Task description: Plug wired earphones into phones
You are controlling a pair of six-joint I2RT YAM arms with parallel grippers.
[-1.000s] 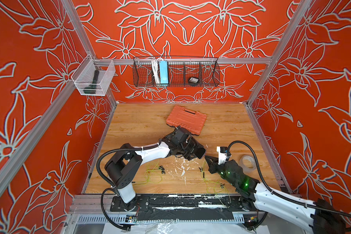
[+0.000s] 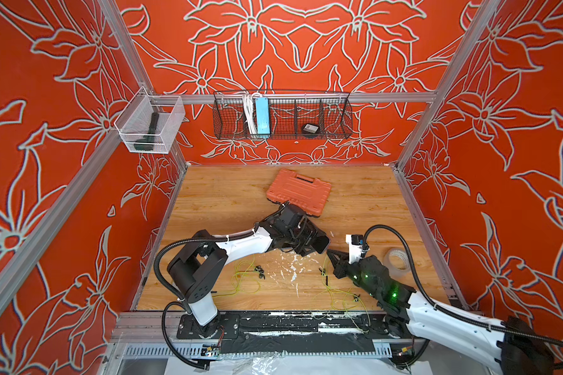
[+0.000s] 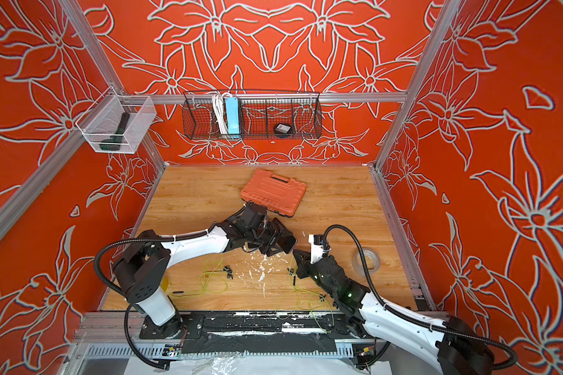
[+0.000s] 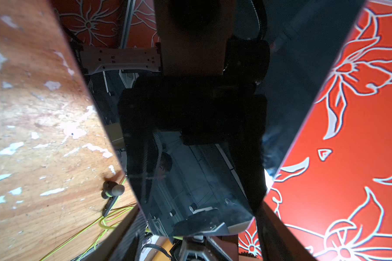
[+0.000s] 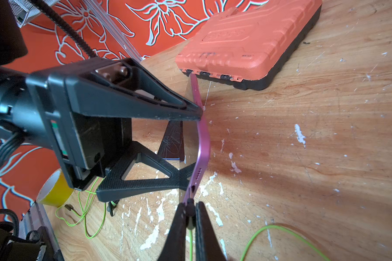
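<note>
My left gripper (image 2: 306, 240) is shut on a pink-framed phone, held on edge above the table middle; its dark screen (image 4: 196, 182) fills much of the left wrist view. My right gripper is shut on the earphone plug (image 5: 190, 208) at the phone's bottom edge, with a green cable (image 5: 190, 243) hanging below; how far the plug is inserted I cannot tell. Other yellow-green earphone wires (image 3: 203, 281) lie on the table either side.
An orange case (image 2: 299, 187) lies at the back. A tape roll (image 2: 397, 261) sits at the right. A wire basket (image 2: 281, 134) and a clear bin (image 2: 145, 143) hang on the frame. The back corners of the table are clear.
My right arm has shifted very slightly; otherwise nothing visibly differs.
</note>
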